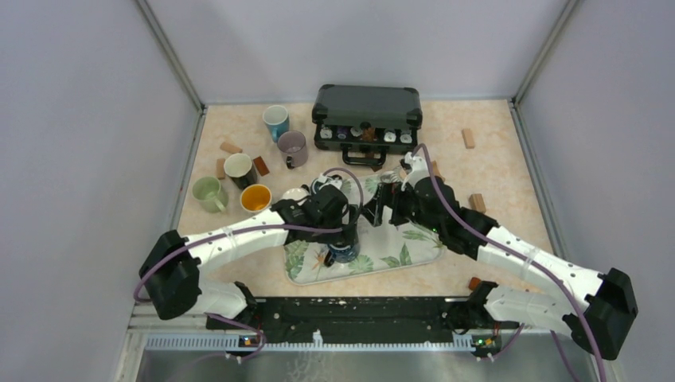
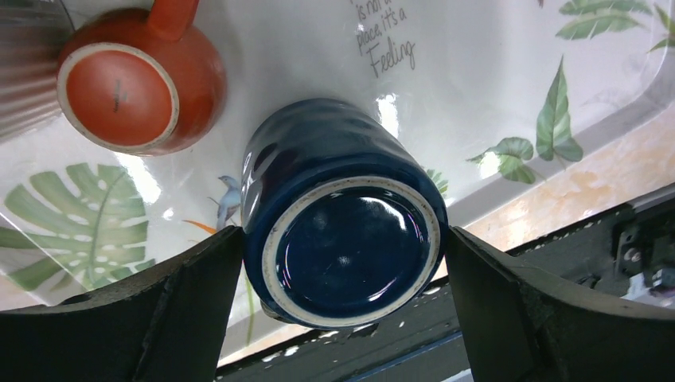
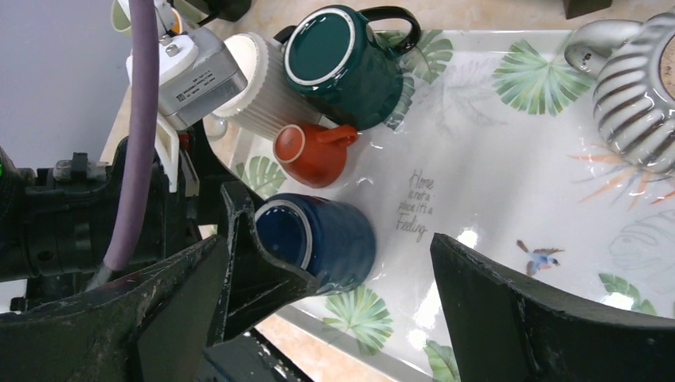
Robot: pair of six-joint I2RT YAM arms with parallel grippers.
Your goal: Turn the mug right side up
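Observation:
A navy mug (image 2: 342, 239) lies on the white leaf-printed tray (image 1: 406, 258), its base facing up toward the left wrist camera. The open fingers of my left gripper are on either side of it, close to its surface; whether they touch I cannot tell. My right gripper stands open above the tray, right of the left one, with nothing held.
A red cup (image 3: 314, 159), a green mug (image 3: 338, 68), a white ribbed cup (image 3: 247, 76) and a striped vessel (image 3: 637, 95) share the tray. Several mugs stand at the left, a dark case (image 1: 366, 103) at the back, wooden blocks around.

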